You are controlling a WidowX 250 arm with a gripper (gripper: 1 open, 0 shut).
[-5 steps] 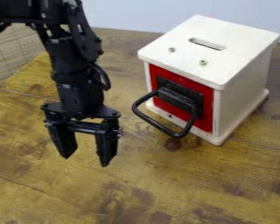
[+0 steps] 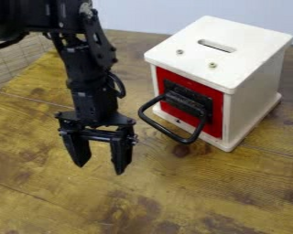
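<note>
My black gripper (image 2: 98, 152) hangs at the left of the view, low over the wooden tabletop, its two fingers apart with nothing between them. To its right stands a white wooden box (image 2: 249, 105) with a slot in its flat top and a red front panel (image 2: 170, 70). A black loop handle (image 2: 163, 126) sticks out from that panel, a short way right of the gripper and not touching it.
The wooden table (image 2: 174, 206) is bare in front of the box and around the gripper. A wire mesh panel (image 2: 15, 64) is at the left edge, and a pale wall runs behind.
The arm and gripper are slightly further to the right than a second ago. The box and its handle have not moved.
</note>
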